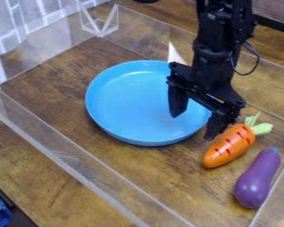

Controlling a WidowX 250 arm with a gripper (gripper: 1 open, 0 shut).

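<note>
My black gripper (pixel 197 115) is open above the right part of a blue plastic bowl or plate (pixel 127 111), one finger reaching over its rim. An orange toy carrot (pixel 229 146) with green leaves lies right of the bowl, below the gripper's right side. A purple toy eggplant (pixel 258 180) lies at the front right.
A small white object (pixel 177 50) stands behind the bowl. The wooden surface (pixel 97 186) is otherwise clear at front and left. Clear plastic edging runs along the left and front.
</note>
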